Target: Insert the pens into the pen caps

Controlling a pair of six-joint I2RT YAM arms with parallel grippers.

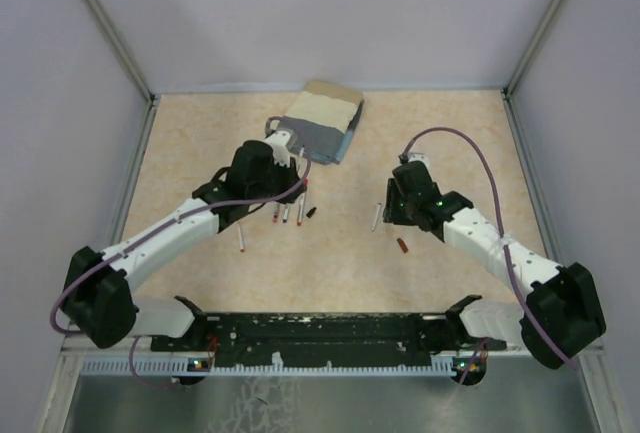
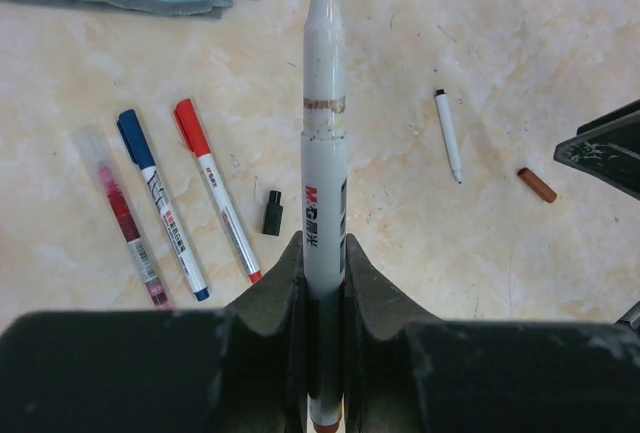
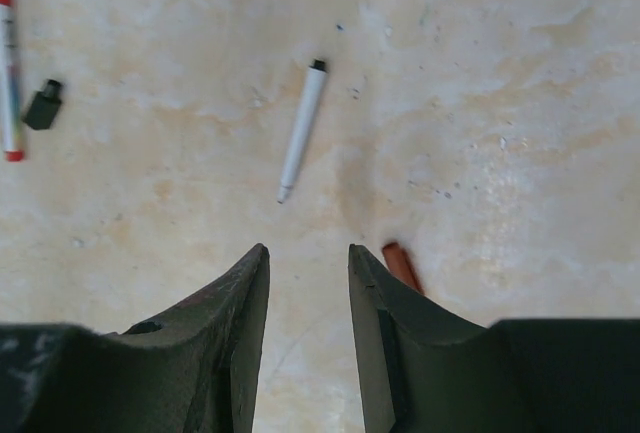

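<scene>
My left gripper is shut on a white marker [image 2: 324, 188], which stands lengthwise in the left wrist view; its dark upper end leaves the frame. My right gripper is open and empty, above the table. Beyond its fingertips lies a thin white pen [image 3: 302, 131] with a black end. Past the right finger is a small reddish-brown cap [image 3: 401, 268]. A short black cap [image 2: 272, 213] lies beside a red-capped marker [image 2: 217, 188]. Left of that are a blue-capped marker [image 2: 163, 203] and a red pen with a clear cap [image 2: 130, 223].
Folded grey and beige cloth [image 1: 322, 118] lies at the back of the table. Another white pen [image 1: 241, 238] is on the left, near the left arm. The table centre between the arms and its front area are clear.
</scene>
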